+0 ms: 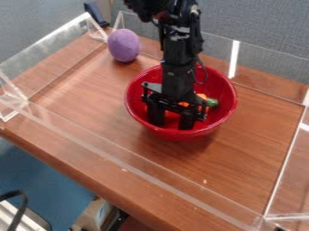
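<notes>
My black gripper [173,111] reaches down into a red bowl [144,130] near the middle of the table. Small orange and green objects [208,101] in the bowl are mostly hidden behind the gripper. Whether the fingers are open or shut on something cannot be told from this view.
A purple ball [123,44] sits at the back left of the wooden table [97,135]. Clear low walls border the table. Bare wood lies left, front and right of the bowl.
</notes>
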